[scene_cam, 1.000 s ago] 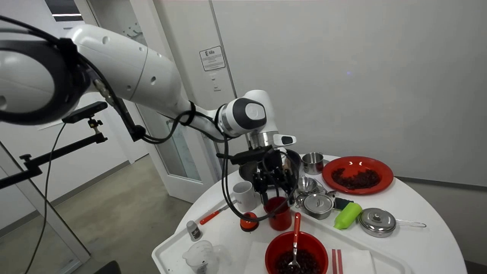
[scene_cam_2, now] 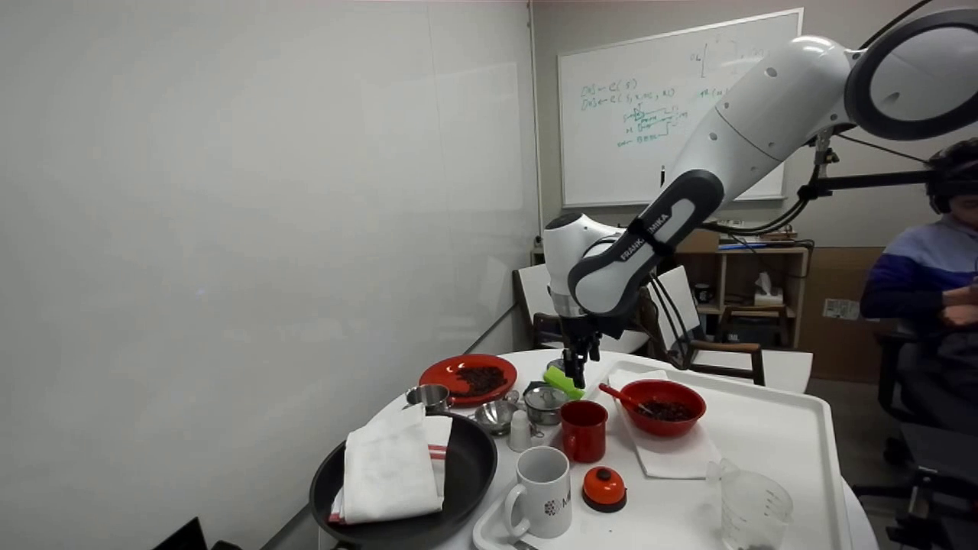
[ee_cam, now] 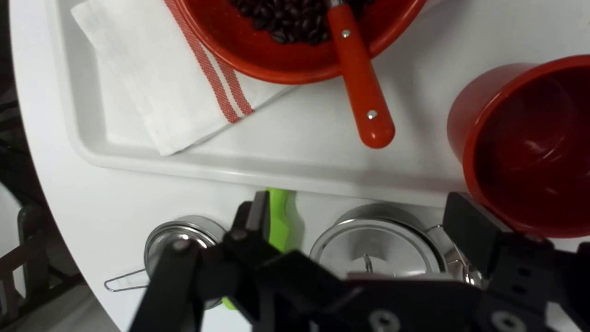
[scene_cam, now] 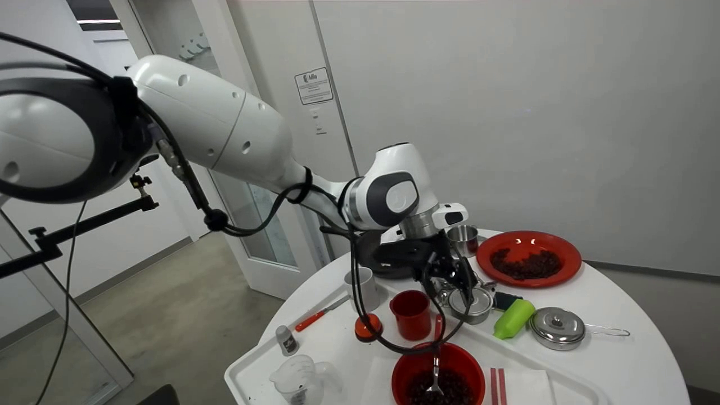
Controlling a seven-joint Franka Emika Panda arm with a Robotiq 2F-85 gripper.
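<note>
My gripper is open, its dark fingers spread wide above the small lidded steel pot [ee_cam: 376,251], with nothing held between them. In the wrist view the green-handled thing [ee_cam: 280,224] lies by the left finger, and the red mug [ee_cam: 531,144] stands by the right one. A red bowl [scene_cam: 406,378] of dark beans rests on the tray, a red-handled spoon [ee_cam: 365,94] leaning out over its rim. Behind the pots lies a red plate [scene_cam: 570,260] with more dark beans. Cables partly cover the bowl area in exterior view 1.
A white tray [scene_cam: 567,385] holds a grey-white mug [scene_cam_2: 547,486], an orange-red call bell [scene_cam_2: 604,489] and a clear measuring cup [scene_cam_2: 753,509]. Another lidded pan [scene_cam: 558,327] sits at the table's right. A black pan [scene_cam_2: 477,458] with folded towels stands beside the tray.
The arm has shifted right in exterior view 1, from over the red mug to over the small pot. The tabletop objects look unmoved.
</note>
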